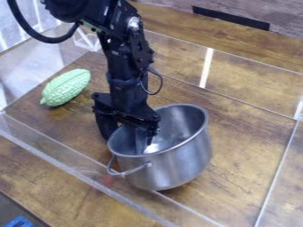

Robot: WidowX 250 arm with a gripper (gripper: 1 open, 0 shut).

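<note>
A large steel pot (178, 155) with a wire bail handle stands at the right of centre on the wooden worktop. My black gripper (130, 133) reaches down at the pot's left rim, its lower part partly inside the pot's mouth. Whether its fingers are open or shut, and whether they hold the rim or anything else, I cannot make out against the dark arm and shadow.
A pale green bitter melon (66, 87) lies to the left on the worktop (236, 71). Clear panels and strips edge the left and front. Bare wood lies behind and right of the pot. A blue object (17, 222) shows at the bottom-left corner.
</note>
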